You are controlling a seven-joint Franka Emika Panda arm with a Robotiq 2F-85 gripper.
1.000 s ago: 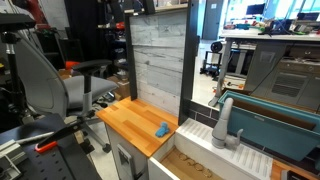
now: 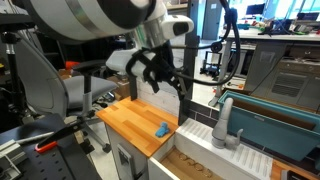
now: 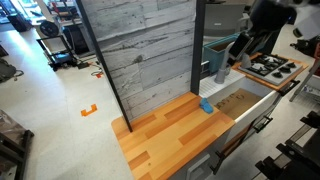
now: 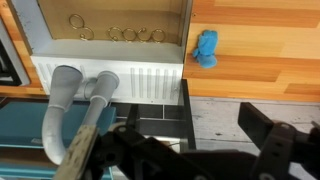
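Observation:
A small blue item, perhaps a cloth or toy (image 2: 162, 129), lies on the wooden countertop (image 3: 165, 145). In the wrist view the blue item (image 4: 205, 48) is at the upper right, close to the drawer's edge. Beside the countertop is an open drawer (image 4: 115, 50) with several small rings inside. My gripper is open, its dark fingers far apart along the bottom of the wrist view, nothing between them. From outside, the gripper (image 2: 165, 80) hangs well above the countertop and drawer, touching neither.
A grey faucet (image 2: 224, 122) stands behind the drawer, by a teal sink basin (image 2: 262, 121). A stove (image 3: 270, 68) lies beyond. Whitewashed wooden boards (image 3: 155, 65) rise behind the countertop, which is otherwise bare.
The arm has come down from the top of exterior view 1 and toward the drawer side. The blue item and the open drawer have stayed put.

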